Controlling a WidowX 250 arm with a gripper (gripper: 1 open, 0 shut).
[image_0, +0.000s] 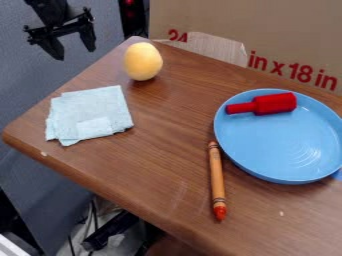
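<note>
My black gripper (68, 40) hangs at the top left, off the table's edge, its fingers spread open with nothing between them. A yellow egg-shaped object (143, 61) stands at the back left of the wooden table (160, 180). A folded pale blue cloth (88, 114) lies near the left edge. On the right, a red rolling-pin-like object (269, 104) rests on a blue plate (275, 152). An orange crayon (217, 181) lies left of the plate.
A cardboard box (254, 35) stands along the back. The middle of the table is clear. Beyond the left edge are a grey surface and some cables below.
</note>
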